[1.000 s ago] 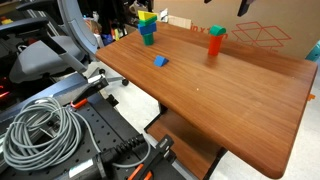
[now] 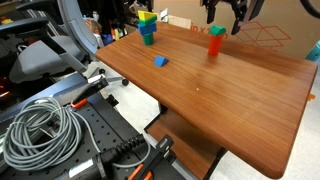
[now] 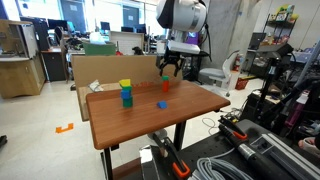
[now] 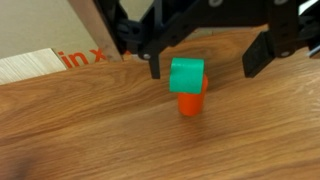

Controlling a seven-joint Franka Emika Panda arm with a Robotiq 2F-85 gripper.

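A green block (image 2: 217,31) sits on top of a red-orange piece (image 2: 214,46), standing near the far edge of the wooden table. Above it hangs my gripper (image 2: 226,19), its fingers apart and nothing held. From the wrist view, the green block (image 4: 186,76) lies between the dark fingers, closer to the left one, with the orange piece (image 4: 189,103) showing just below it. Farther left stands a stack with a yellow block (image 2: 147,16) on top, a blue block (image 2: 148,28) in the middle and green at the bottom. A loose blue block (image 2: 161,61) rests on the tabletop.
The wooden table (image 2: 225,105) is bare across its front and right side. A cardboard panel (image 3: 90,68) rises behind it. Coiled grey cable (image 2: 45,135) and a second dark arm (image 2: 118,150) are in front of the table.
My gripper has come down toward the green block, and its fingers look somewhat closer together. The blocks and the stack have stayed in place.
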